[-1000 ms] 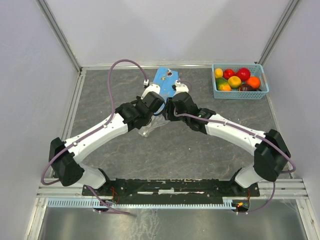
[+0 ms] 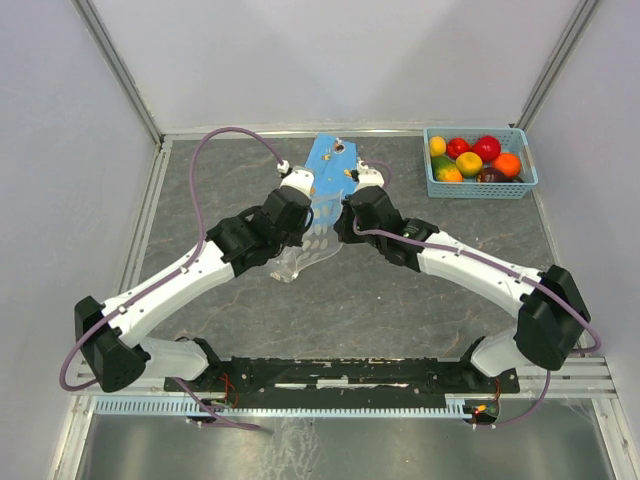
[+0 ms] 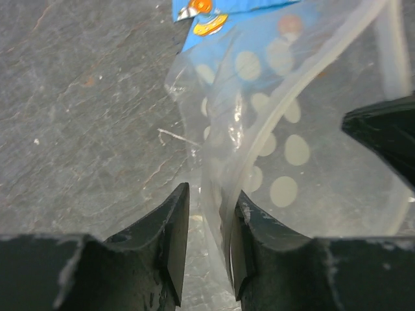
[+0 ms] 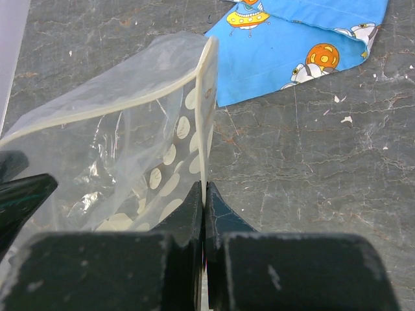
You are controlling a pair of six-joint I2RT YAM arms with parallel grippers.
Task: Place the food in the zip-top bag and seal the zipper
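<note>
The clear zip top bag with pale dots stands between my two grippers over the middle of the table. Its mouth gapes in both wrist views. My left gripper is open, and one edge of the bag runs through the gap between its fingers. On the opposite side, my right gripper is shut on the bag's rim, whose pale strip ends at its fingertips. I see no food inside the part of the bag that shows. The arms partly cover the bag from above.
A blue basket of colourful fruit and vegetables stands at the back right. Flat behind the bag lies a blue printed cloth. Bare grey table extends in front and to both sides.
My left gripper has shifted left, away from the right one, and the left elbow swung outward. The right gripper has moved slightly right. More of the bag shows between them.
</note>
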